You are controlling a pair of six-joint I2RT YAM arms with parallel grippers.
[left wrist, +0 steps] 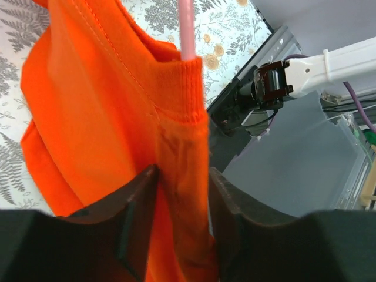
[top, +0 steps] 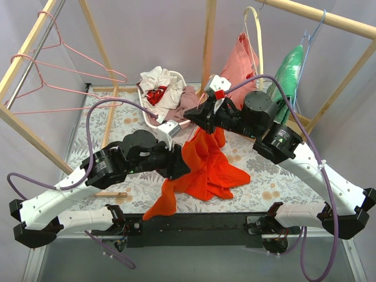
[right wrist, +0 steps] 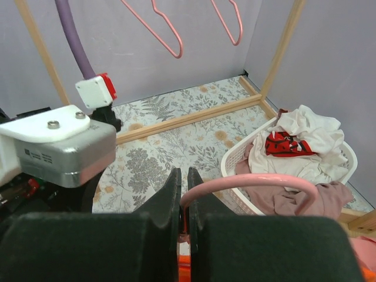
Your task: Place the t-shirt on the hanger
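The orange t-shirt [top: 208,170] hangs in folds over the patterned floor, its lower left edge reaching toward the front. A pink hanger's hook [right wrist: 252,181] rises between the fingertips of my right gripper, which is shut on it. In the left wrist view a pink hanger bar [left wrist: 187,29] enters the shirt's stitched neck edge. My left gripper is part open, its fingers [left wrist: 138,202] on either side of a strip of orange cloth. From above, my left gripper [top: 181,169] overlaps the shirt's left side; the hanger inside is mostly hidden.
A white basket [top: 144,108] of clothes stands behind the arms. Empty pink hangers [top: 82,73] hang from the left rail [top: 23,56]. A salmon garment [top: 238,67] and a green garment [top: 288,70] hang at the right. Wooden posts stand between.
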